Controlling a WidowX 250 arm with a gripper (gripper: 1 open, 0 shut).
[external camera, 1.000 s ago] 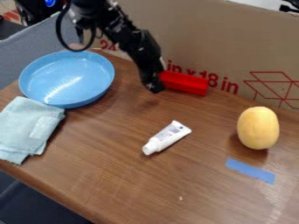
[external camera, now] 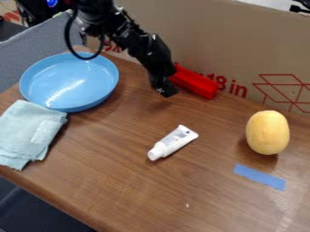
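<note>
The black gripper (external camera: pixel 162 84) is at the back of the wooden table, beside a red rectangular block that lies against the cardboard wall and is partly behind the gripper. Whether its fingers are open is hard to make out. A blue plate (external camera: pixel 68 82) lies at the left, with a folded light cloth (external camera: pixel 25 131) in front of it. A white tube (external camera: pixel 172 142) lies near the middle. A yellow oval object (external camera: pixel 267 133) sits at the right, with a blue tape strip (external camera: pixel 259 178) below it.
A cardboard panel (external camera: pixel 242 41) with red print closes the back. The table's front left edge borders a dark area. The middle and front of the wooden surface are mostly clear.
The gripper has shifted only slightly around the red object over the last second. The other objects have not moved.
</note>
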